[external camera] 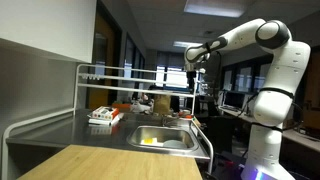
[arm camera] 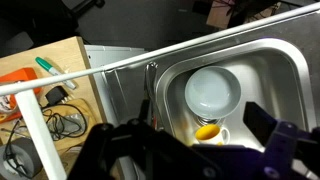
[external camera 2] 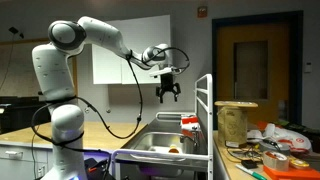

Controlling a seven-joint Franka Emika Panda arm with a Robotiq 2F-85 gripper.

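My gripper [external camera 2: 167, 96] hangs high above the metal sink [external camera 2: 140, 142], pointing down. Its fingers stand open, and nothing shows between them. In the wrist view, a pale round bowl or plate [arm camera: 212, 93] lies in the sink basin [arm camera: 285, 65]. A yellow object [arm camera: 207, 131] is close beside it, partly hidden by dark gripper parts along the lower edge. From the first exterior view the yellow object [external camera: 150, 141] shows small in the basin, well below the gripper [external camera: 191, 83].
A wooden counter [external camera: 115, 163] lies bare beside the sink. White rails [external camera: 125, 79] run behind it at height, and a white post [external camera 2: 205, 110] stands at its side. Boxes, a beige container [external camera 2: 231, 125] and packaged goods crowd the far side.
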